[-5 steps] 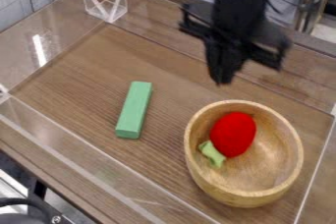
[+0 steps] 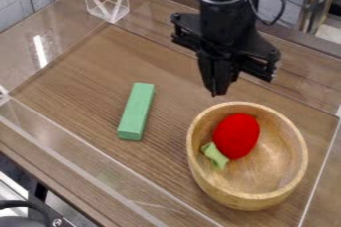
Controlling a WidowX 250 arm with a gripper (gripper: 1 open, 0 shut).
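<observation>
My gripper [image 2: 220, 85] hangs above the table, just behind a round wooden bowl [image 2: 273, 179], its fingertips shut with nothing visible between them. In the bowl lie a red oval object [image 2: 237, 133] and a light green piece [image 2: 214, 156] partly beside it. A flat green bar [image 2: 136, 111] lies on the table to the left of the bowl.
The wooden table [image 2: 74, 97] is mostly clear at the left and back left. Clear plastic pieces [image 2: 107, 2] stand at the back left edge, and a dark cable is at the lower left corner.
My gripper has moved down toward the table and the near side, closer to the bowl's back rim. The objects on the table have not moved.
</observation>
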